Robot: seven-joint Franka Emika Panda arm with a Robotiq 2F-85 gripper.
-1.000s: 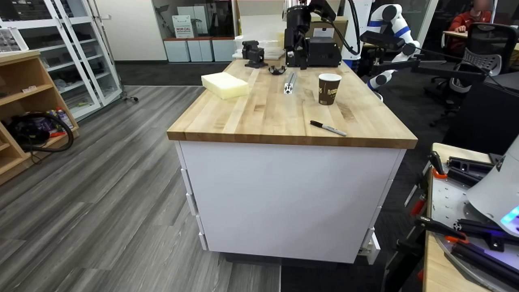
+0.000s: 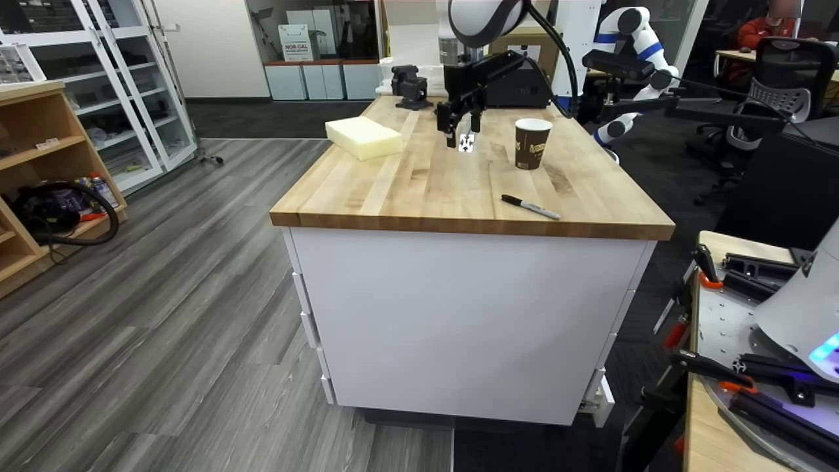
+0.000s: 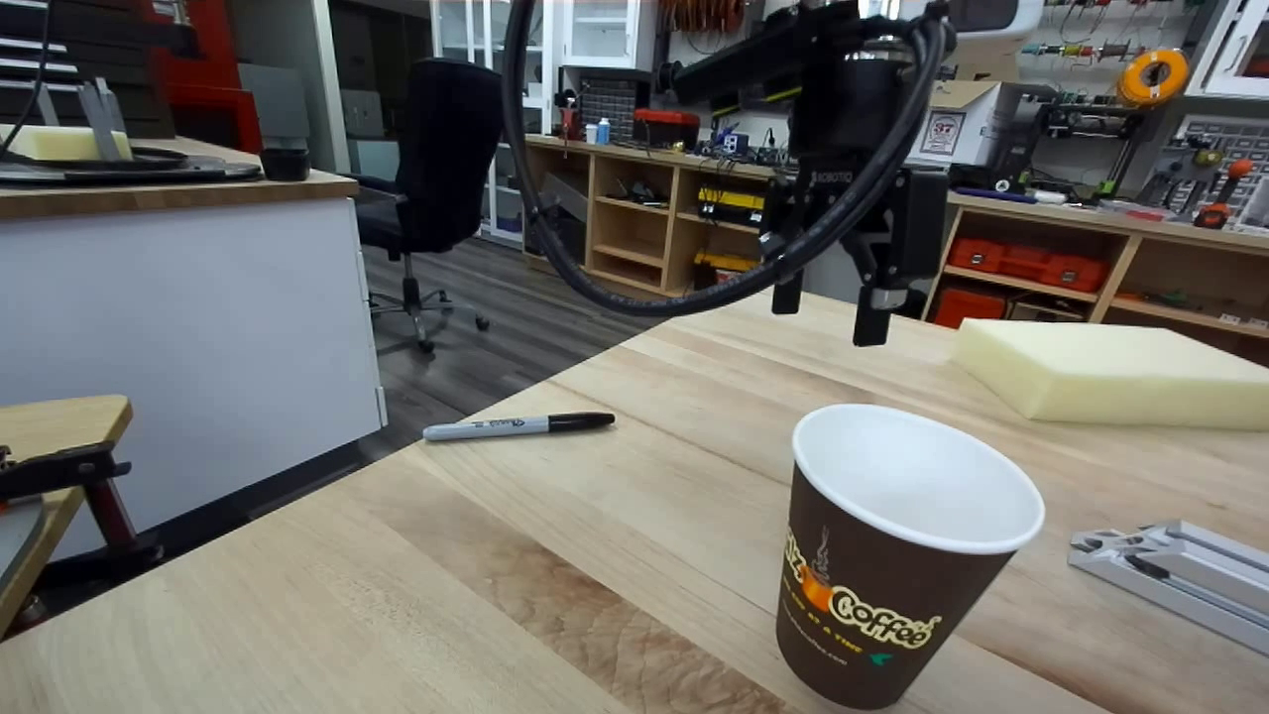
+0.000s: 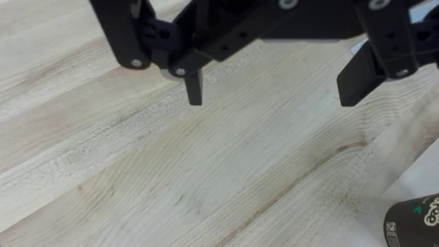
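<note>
My gripper is open above bare wood, its two black fingertips wide apart with nothing between them. In exterior view 2 the gripper (image 3: 829,315) hangs over the table, beyond the cup and to the right of the marker. A brown paper coffee cup (image 3: 886,571) with a white rim stands upright; only part of that cup (image 4: 413,224) shows at the lower right of the wrist view. A black-capped marker (image 2: 531,207) lies near the table's front edge. The yellow sponge block (image 2: 363,138) rests at the left edge.
A silver metal profile (image 3: 1190,577) lies to the right of the cup. Near the table's far end stands a black vise-like object (image 2: 410,86). Bare wood (image 2: 440,189) covers the table's front and centre-left.
My arm has swung forward and somewhat left in exterior view 1, now covering much of the metal profile and the small black curved piece. The cup, marker and sponge have not moved.
</note>
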